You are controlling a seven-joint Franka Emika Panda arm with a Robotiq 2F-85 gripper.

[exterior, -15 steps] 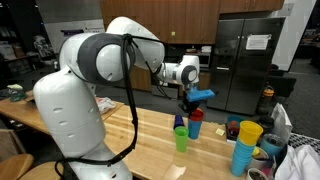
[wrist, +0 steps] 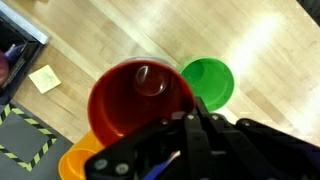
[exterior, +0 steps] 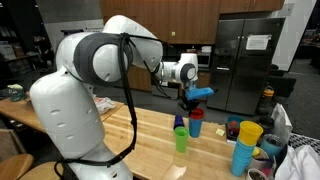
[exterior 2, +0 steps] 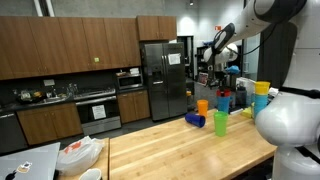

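Note:
My gripper holds a red cup (exterior: 197,114) by its rim over a blue cup (exterior: 195,129), seemingly stacked in it, above the wooden table. From the wrist view the red cup (wrist: 135,100) appears large, its open mouth facing the camera. My gripper is shut, with its fingertips at the right side of the red rim; the thin rim lies between them. In exterior view 1 the gripper (exterior: 197,101) is directly above the red cup. A green cup (exterior: 181,138) stands upright close by. Dark blue shows on another cup (exterior 2: 195,119) lying on its side.
A yellow cup (exterior: 247,132) tops a stack of blue cups (exterior: 241,158) on the right. An orange cup (exterior 2: 203,106) stands behind the dark blue one. Clutter and a white bag (exterior: 300,160) fill the table's right end. The table's left part (exterior 2: 140,155) is clear.
The arm and gripper show hardly any movement. The red and blue cups stay in nearly the same place, perhaps a trace further right.

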